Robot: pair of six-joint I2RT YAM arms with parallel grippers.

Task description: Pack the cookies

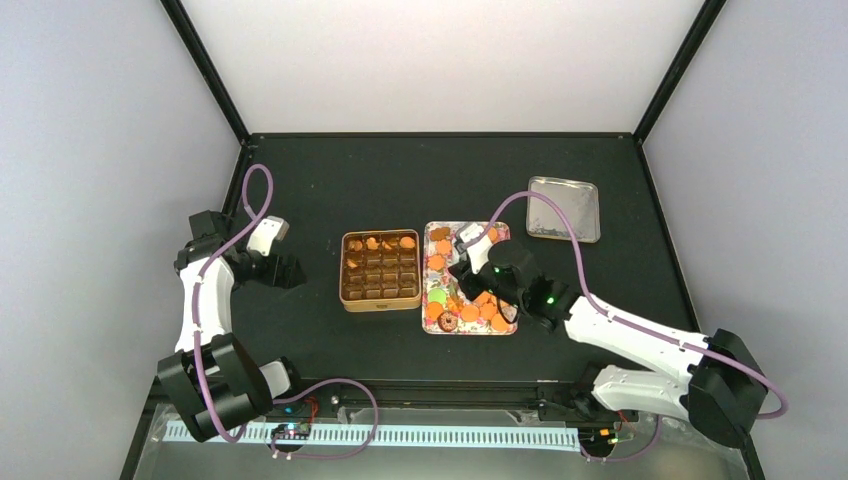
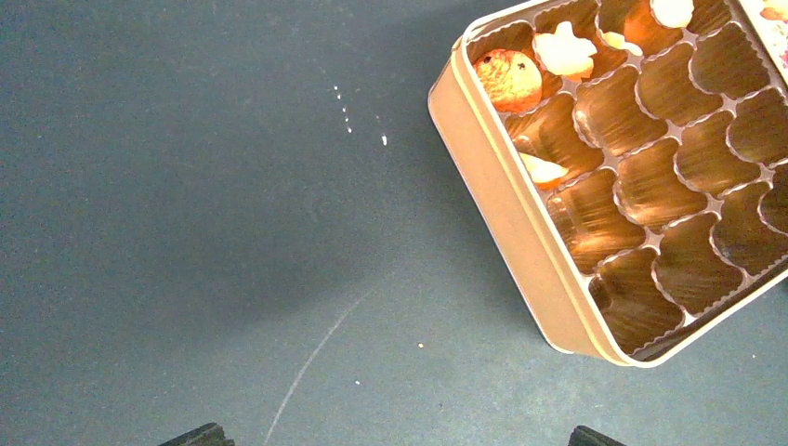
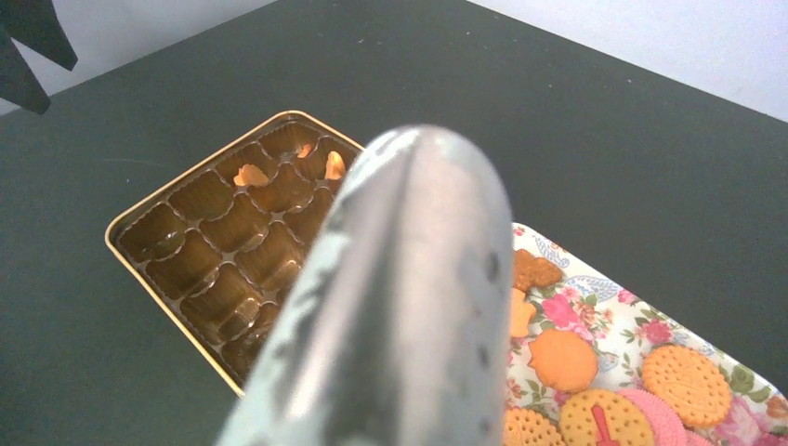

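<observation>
The gold cookie tin [image 1: 379, 302] has a divided brown insert [image 2: 662, 181]. Cookies sit in several compartments at its far end, among them a round brown one [image 2: 508, 81] and a pale flower-shaped one [image 2: 564, 51]; many others are empty. Just right of the tin, a floral tray [image 3: 595, 295] carries assorted cookies, including an orange round [image 3: 563, 360] and a pink one [image 3: 653, 415]. Left of the tin, my left gripper [image 1: 294, 273] is open and empty. My right gripper [image 1: 463, 284] hangs over the tray. A long blurred silver-grey shape [image 3: 409, 279] fills its wrist view, hiding its fingers.
An empty metal tray [image 1: 563, 209] lies at the back right. Black table [image 1: 370, 180] stays clear behind the tin and between it and the left arm. My right arm [image 1: 630, 340] reaches in across the front right.
</observation>
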